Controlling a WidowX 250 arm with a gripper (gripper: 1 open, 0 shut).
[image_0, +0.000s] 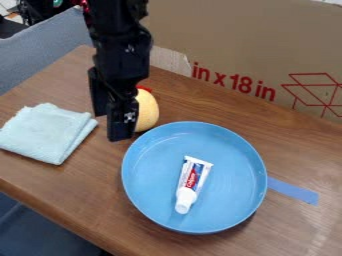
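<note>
My black gripper (115, 113) hangs at the upper left, just in front of a yellow rounded object (146, 112) that it partly hides; whether it touches that object I cannot tell. Its fingers point down, between the folded light cloth (47, 131) and the blue plate (154, 186). A white toothpaste tube (190, 184) with a red and blue label lies on the plate.
A large cardboard box (254, 45) stands along the back. A strip of blue tape (297, 192) is on the wooden table (254, 120) at right. The table's near edge runs along the lower left, and the right side has bare room.
</note>
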